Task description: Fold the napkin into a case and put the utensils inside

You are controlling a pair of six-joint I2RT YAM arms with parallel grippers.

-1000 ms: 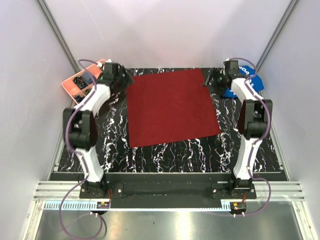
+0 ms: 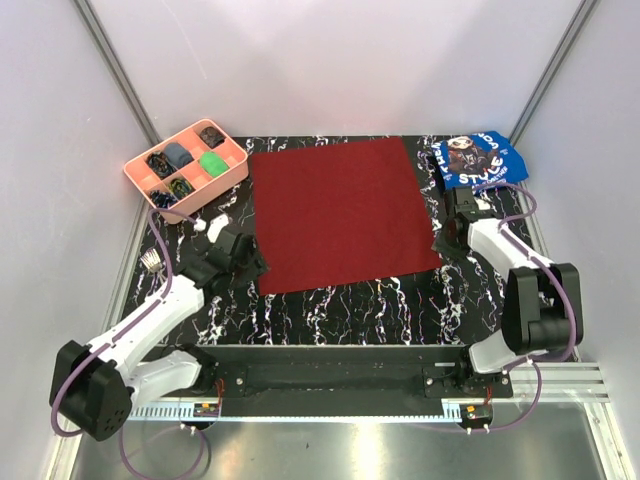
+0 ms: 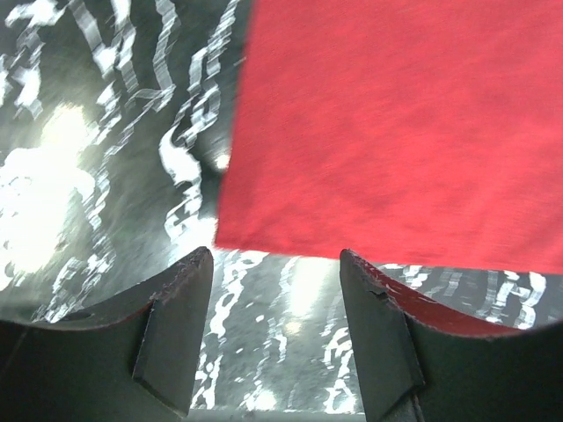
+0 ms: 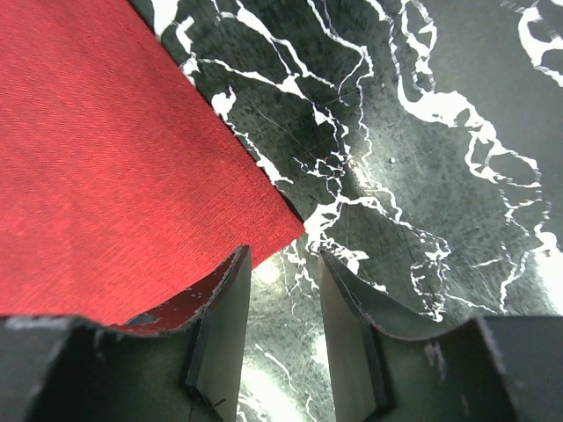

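A dark red napkin (image 2: 340,210) lies flat and unfolded on the black marbled table. My left gripper (image 2: 262,265) hovers by its near left corner, and in the left wrist view that napkin corner (image 3: 230,230) shows just beyond the parted fingers. At the near right corner, my right gripper (image 2: 440,245) is likewise parted; in the right wrist view the napkin corner (image 4: 286,230) sits just ahead of its fingertips. Neither gripper has anything between its fingers. A fork's tines (image 2: 152,260) show left of the left arm, whose forearm hides the rest of the utensils' area.
A salmon compartment box (image 2: 240,172) with rolled dark and green items stands at the back left. A blue printed bag (image 2: 480,158) lies at the back right. Bare table (image 2: 350,320) runs along the front edge.
Both arms have come back from the napkin's far corners to its near corners. The napkin stays flat in the same place. The box and bag are less covered.
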